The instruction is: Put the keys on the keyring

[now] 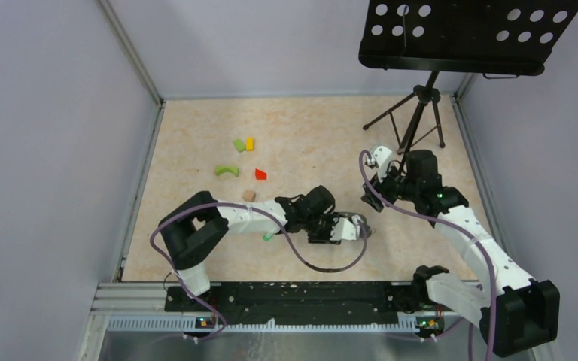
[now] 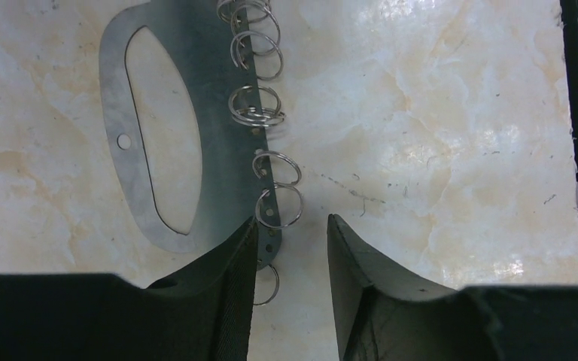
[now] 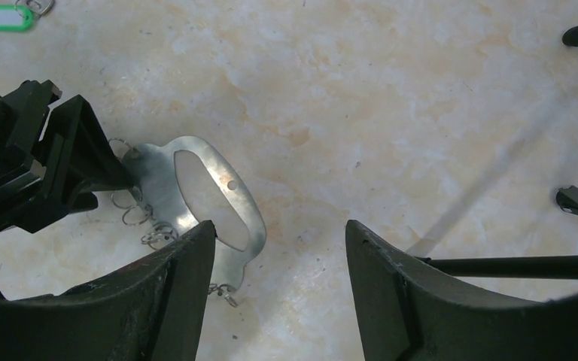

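Note:
A flat steel plate (image 2: pixel 226 150) with a row of wire keyrings (image 2: pixel 267 218) along one edge lies on the table. My left gripper is low at that edge, fingers apart on either side of a ring in its own view; whether it touches is unclear. In the right wrist view the plate (image 3: pixel 237 195) lies left of centre, beside the left gripper. My right gripper hangs open above the table, nothing between its fingers. A green key tag (image 3: pixel 4 16) with a metal ring lies at the upper left of that view.
A black music stand (image 1: pixel 451 37) stands at the back right, its tripod legs near the right gripper. Coloured blocks (image 1: pixel 260 174) lie on the middle left of the table. The back middle of the table is clear.

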